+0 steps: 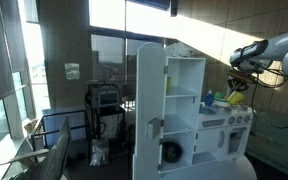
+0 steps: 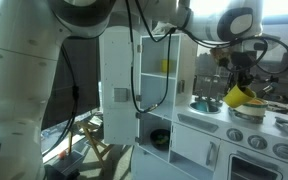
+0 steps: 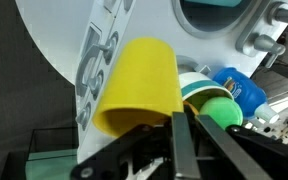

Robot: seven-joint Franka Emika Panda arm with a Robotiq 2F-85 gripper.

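Observation:
In the wrist view a yellow cup (image 3: pixel 142 75) fills the middle, with its open mouth towards the lower left. My gripper is shut on the cup at its edge; the exact contact is partly hidden. Exterior view 2 has the yellow cup (image 2: pixel 239 97) tilted above the white toy stove's counter, under my gripper (image 2: pixel 242 84). From exterior view 1, the same cup (image 1: pixel 236 98) appears small over the right part of the counter.
A pot with a green item (image 3: pixel 219 108) and a blue container (image 3: pixel 246 92) stand close beside the cup. Stove knobs (image 3: pixel 109 45) line the counter front. An open white cabinet (image 1: pixel 184 80) with shelves stands to the left; its door swings out.

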